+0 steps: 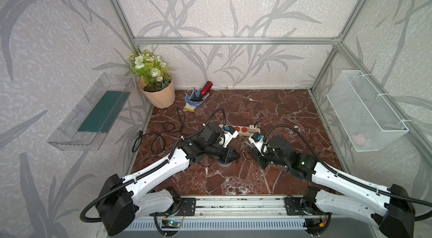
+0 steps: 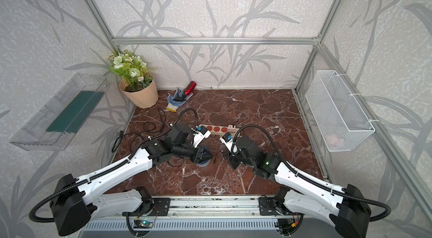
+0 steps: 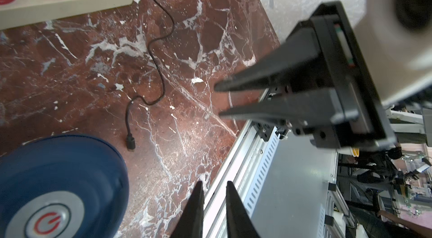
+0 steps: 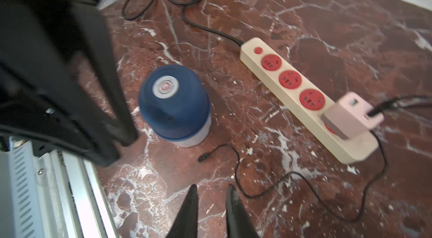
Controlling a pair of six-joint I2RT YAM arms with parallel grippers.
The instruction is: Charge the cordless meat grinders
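Observation:
The blue cordless grinder (image 4: 173, 103), with a red power mark on its round light button, stands upright on the marble tabletop. A thin black charging cable (image 4: 237, 172) lies on the table, its small plug (image 4: 203, 157) loose beside the grinder. It runs from a pinkish charger (image 4: 348, 114) seated in the power strip (image 4: 270, 78). My left gripper is open above the table with nothing between its fingers, close to the grinder's near side. Facing it from the right, my right gripper also has parted, empty fingers, hovering above the table near the plug.
A flower pot (image 1: 157, 94) stands at the back left, with a blue-and-white glove (image 1: 193, 99) and a red-handled tool (image 1: 206, 87) nearby. The strip's thick cord (image 1: 166, 127) coils on the left. Open tabletop lies at the back right.

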